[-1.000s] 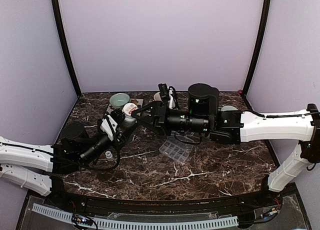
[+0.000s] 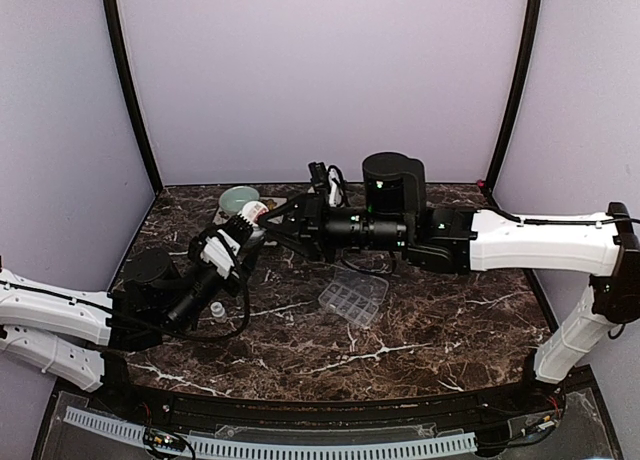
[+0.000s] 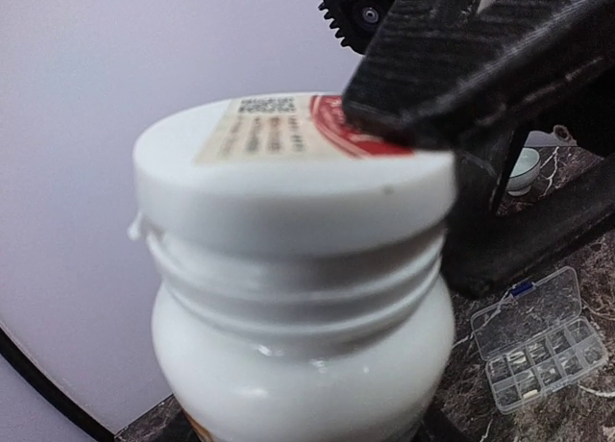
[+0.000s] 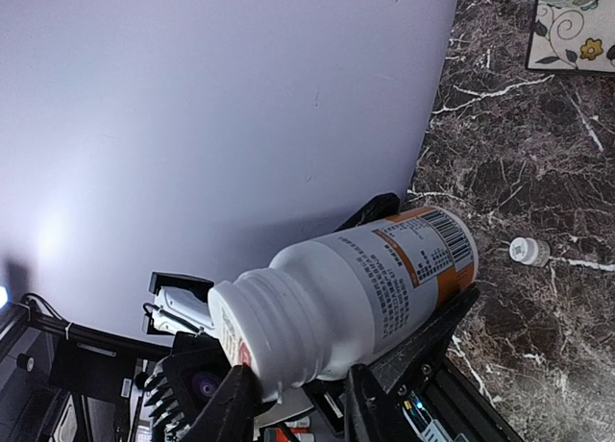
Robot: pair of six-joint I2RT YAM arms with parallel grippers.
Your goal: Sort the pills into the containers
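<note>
A white pill bottle [image 3: 298, 356] with orange label [image 4: 404, 259] is held upright-ish by my left gripper [image 2: 245, 235], shut on it at its body. Its white cap [image 3: 279, 183], with a red and cream sticker, is at the top. My right gripper [image 2: 275, 225] is at the cap, one dark finger [image 3: 442, 67] lying over the sticker; whether its fingers close on the cap is unclear. A clear compartment pill box [image 2: 350, 298], lid open, lies on the table below, with small contents in some compartments.
A pale green bowl [image 2: 238, 198] stands at the back left on a floral mat [image 4: 567, 48]. A small white vial [image 4: 528, 251] lies on the marble table. The front and right of the table are mostly clear.
The right arm has moved slightly left and toward the back at the bottle's cap. The left gripper and bottle have shifted only slightly.
</note>
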